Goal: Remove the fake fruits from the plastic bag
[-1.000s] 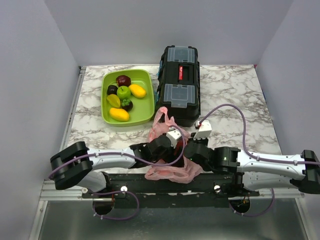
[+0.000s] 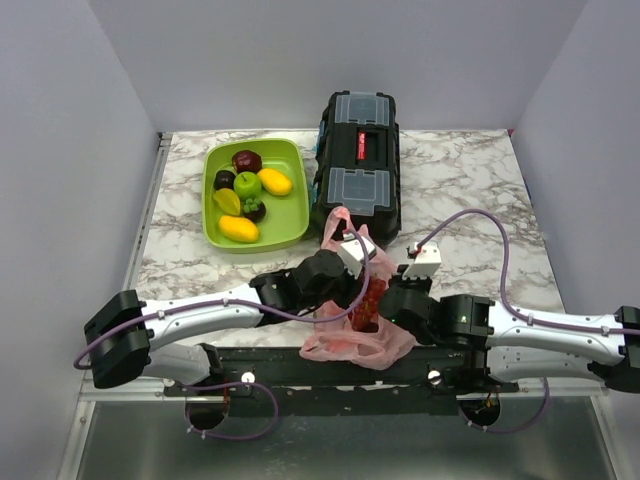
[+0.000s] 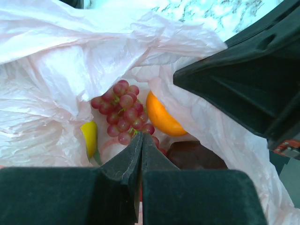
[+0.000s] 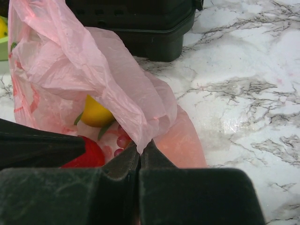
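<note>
The pink plastic bag [image 2: 345, 347] stands with its mouth facing up. Inside it, the left wrist view shows red grapes [image 3: 123, 112], an orange [image 3: 163, 117], a dark brown fruit [image 3: 194, 154] and a yellow fruit [image 3: 90, 137]. Above them my left gripper is shut, with nothing between its fingers. A round red fruit [image 4: 91, 153] shows in the right wrist view, partly behind the dark tip of the left gripper. My right gripper is shut on the bag's rim, pinching the film.
A green bin [image 2: 288, 225] at the back left holds several fruits. The black toolbox [image 2: 362, 175] stands just behind the bag. Bare marble table [image 2: 470, 190] lies at the back right. Bag film [image 3: 105, 42] hangs close around the left fingers.
Inside the pink plastic bag, the left fingers closed without getting hold of any fruit. My left gripper is now higher than it was about a second ago. The right gripper keeps the rim, shifting slightly right.
</note>
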